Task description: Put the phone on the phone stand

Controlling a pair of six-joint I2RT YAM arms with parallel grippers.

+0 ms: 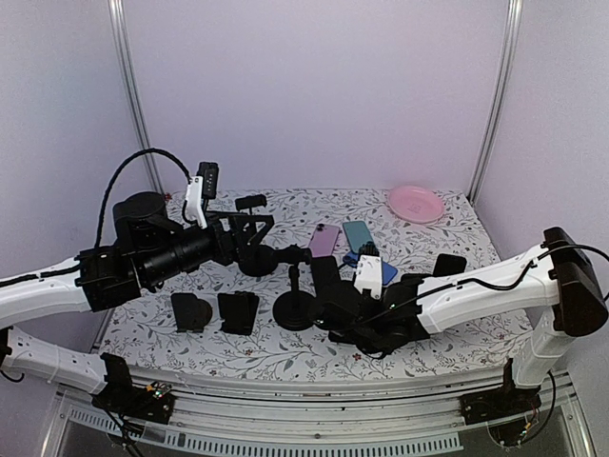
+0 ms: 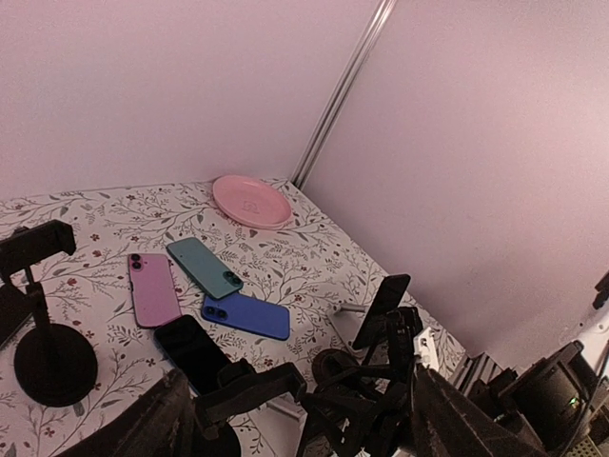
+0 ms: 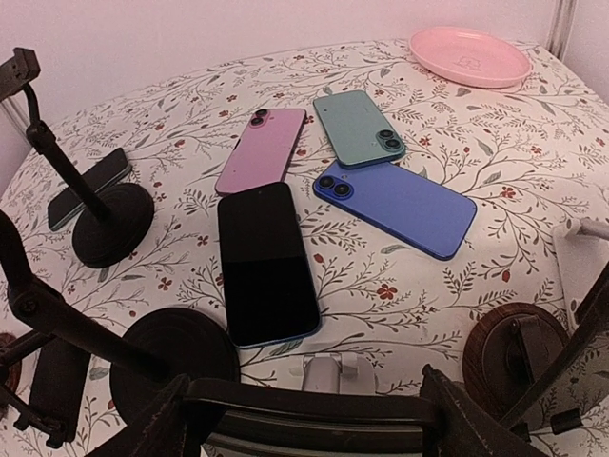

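Observation:
In the right wrist view my right gripper is shut on a dark, round-cornered slab that looks like a phone [image 3: 309, 398], seen nearly edge-on. Just beyond it is a pale stand with a metal hinge [image 3: 324, 369], mostly hidden by the slab; whether the two touch I cannot tell. From above, the right arm covers this spot. My left gripper [image 1: 259, 236] hangs open and empty at the left, near a black round-based stand [image 1: 295, 309]. A black phone [image 3: 269, 262] lies flat, with pink [image 3: 264, 152], teal [image 3: 359, 129] and blue [image 3: 395, 207] phones behind it.
Another black stand [image 2: 54, 367] stands at the back left. A round wood-edged base [image 3: 514, 367] is close on the right of the slab. Two dark stands [image 1: 191, 311] sit front left. A pink plate [image 1: 416, 204] lies at the back right.

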